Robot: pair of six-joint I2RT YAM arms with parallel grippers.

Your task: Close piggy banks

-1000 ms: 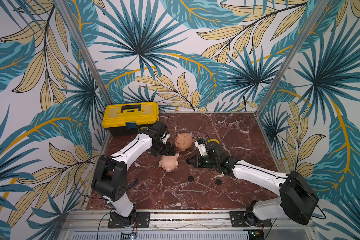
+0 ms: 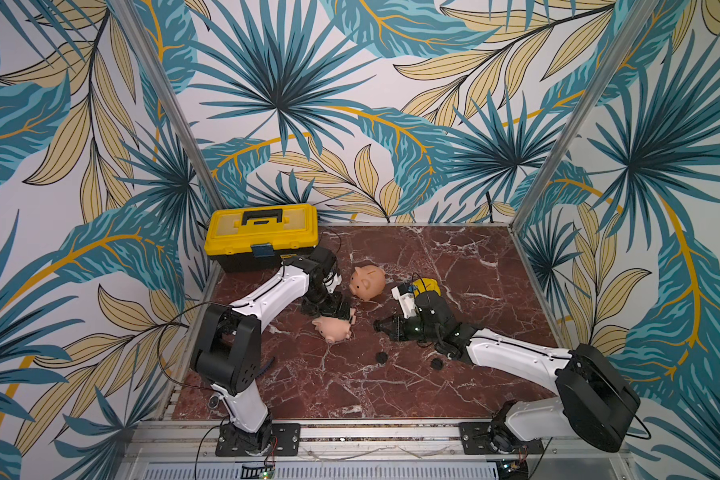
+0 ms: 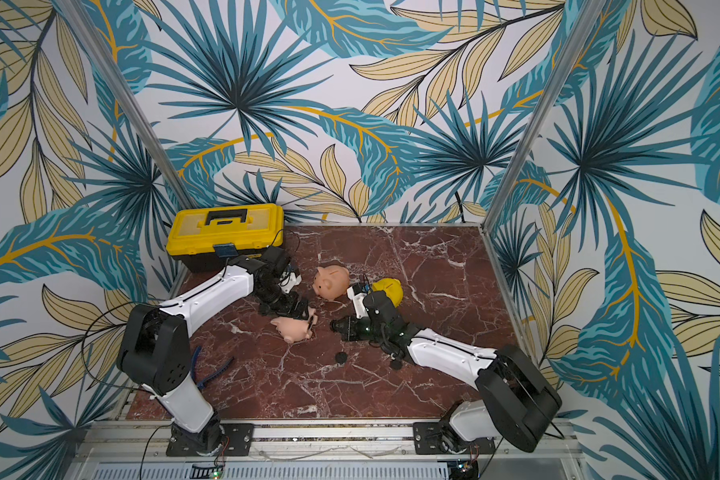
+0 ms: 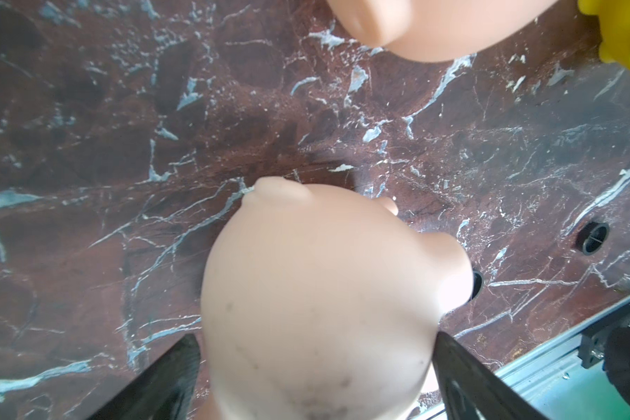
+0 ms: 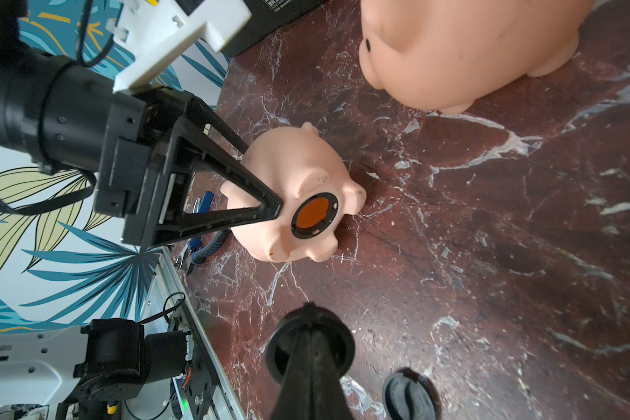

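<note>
A pink piggy bank (image 5: 287, 189) lies tipped on the table, its open belly hole (image 5: 315, 215) facing my right gripper. My left gripper (image 2: 342, 312) is shut on it, with the blurred fingers (image 4: 164, 378) against both sides of its body in the left wrist view. My right gripper is shut on a black plug (image 5: 280, 346), which sits at its fingertips a short way from the hole. Another pink-orange piggy bank (image 2: 367, 282) stands behind, and a yellow one (image 3: 388, 291) is partly hidden by the right arm.
Two loose black plugs, one nearer (image 2: 381, 357) and one farther right (image 2: 437, 364), lie on the front of the marble table. A yellow toolbox (image 2: 261, 228) fills the back left corner. Blue-handled pliers (image 3: 213, 370) lie at the left. The right side is clear.
The held piggy bank has been turned and tipped, its belly swinging toward the right. My left gripper has moved slightly forward with it. The right arm has barely moved.
</note>
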